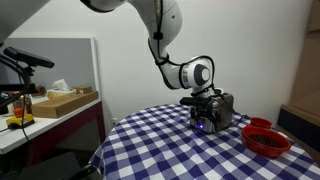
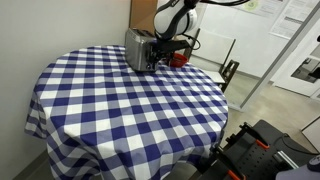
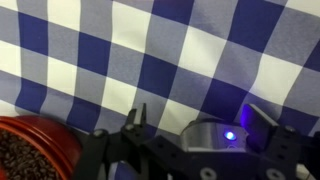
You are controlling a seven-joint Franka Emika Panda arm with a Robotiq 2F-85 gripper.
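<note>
A silver toaster-like appliance (image 1: 226, 103) stands on the checked cloth, partly behind the arm in the first exterior view. In the second exterior view its metal side (image 2: 140, 52) shows at the table's far end. My gripper is beside it, pointing down. In the wrist view the fingers (image 3: 132, 128) stand apart, and a rounded silver part with a blue light (image 3: 214, 134) appears between and below them, with a gap on the left. Whether anything touches it cannot be told.
Close to the appliance sit two red bowls; the nearer bowl (image 1: 265, 151) holds dark beans, and another bowl (image 1: 259, 124) is behind it. Much of the checked tablecloth (image 2: 125, 110) is bare. A side table with boxes (image 1: 62, 104) stands apart at left.
</note>
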